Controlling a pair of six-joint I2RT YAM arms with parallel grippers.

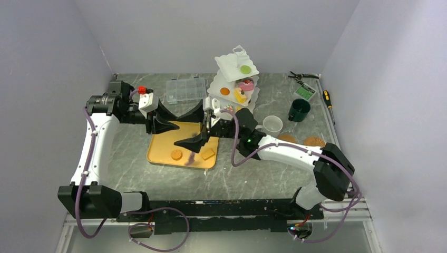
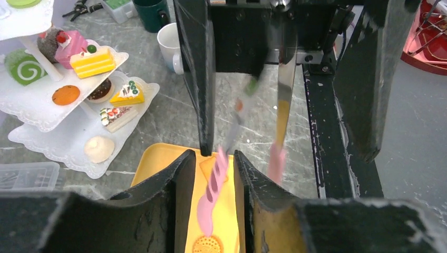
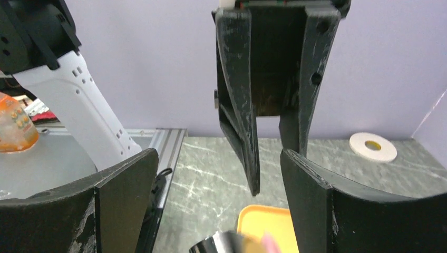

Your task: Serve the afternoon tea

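Observation:
The pink-handled food tongs [image 2: 215, 182] are blurred, loose between the two grippers and above the yellow tray [image 1: 154, 145]. In the top view they show only as a faint pink smear [image 1: 190, 157]; their metal end [image 3: 222, 243] shows at the bottom of the right wrist view. My left gripper [image 1: 177, 120] is open, its fingertips apart and nothing held. Facing it, my right gripper [image 1: 183, 131] is spread wide, also empty. On the tray lie a round biscuit [image 1: 176, 154] and a yellow piece [image 1: 208, 154].
Behind the right arm stands a white tiered stand [image 1: 224, 62] with several cakes. A clear box [image 1: 185, 89] sits behind the tray. To the right are a white mug [image 1: 272, 125], a green mug [image 1: 299, 109] and pliers [image 1: 302, 77]. The front counter is bare.

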